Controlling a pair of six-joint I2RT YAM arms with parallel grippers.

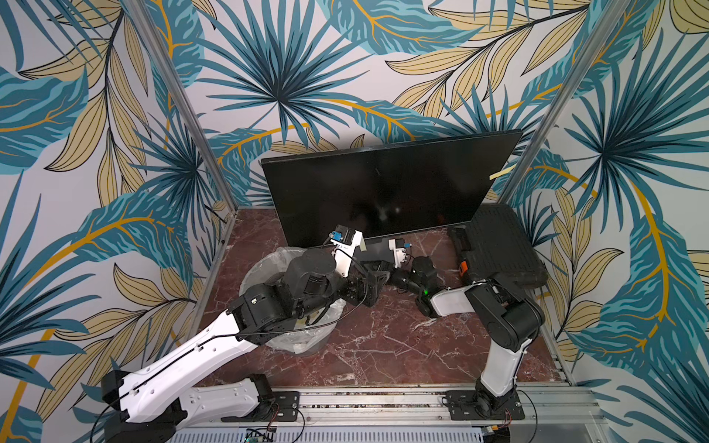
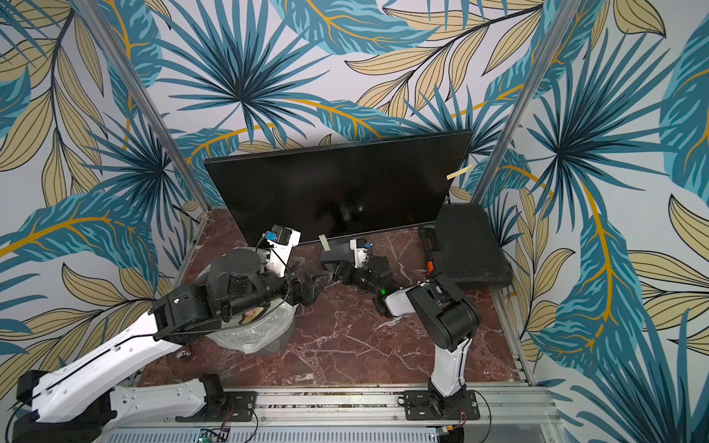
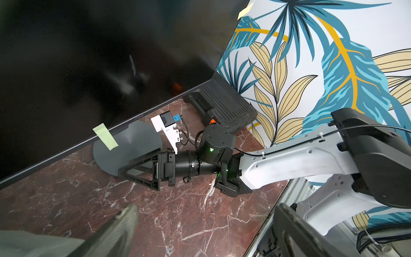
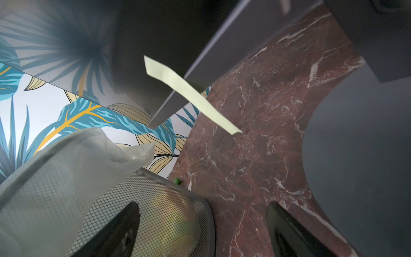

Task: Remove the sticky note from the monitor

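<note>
Stuck to the monitor's (image 1: 391, 188) bottom edge is a pale yellow sticky note (image 3: 105, 136), its lower part hanging free over the round stand base (image 3: 128, 147). In the right wrist view this note (image 4: 192, 96) slants across the monitor's lower edge, ahead of the fingers and touching neither. A second yellow note (image 2: 459, 172) sticks out from the monitor's right edge. My right gripper, low over the stand base, has its fingers parted and nothing between them. My left gripper is open and empty, left of the right one and above the table.
Below the left arm stands a mesh bin with a clear plastic liner (image 2: 254, 336). A black case (image 1: 502, 247) lies on the right of the marble table. Both grippers are close together in front of the stand; the table's front middle (image 1: 391, 347) is clear.
</note>
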